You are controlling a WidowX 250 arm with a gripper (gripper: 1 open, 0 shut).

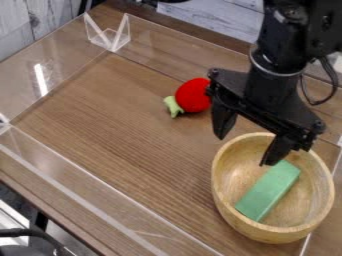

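My black gripper (267,135) hangs over the back part of a wooden bowl (230,180), its two fingers spread open. In the bowl lies a green oblong block (267,193). Behind and left of the gripper a red round object (195,93), partly hidden by the arm, sits beside a small light green piece (173,105).
A clear wire or plastic holder (107,32) stands at the far back left. The wooden table (94,130) is bare across the left and middle, with raised edges at the left.
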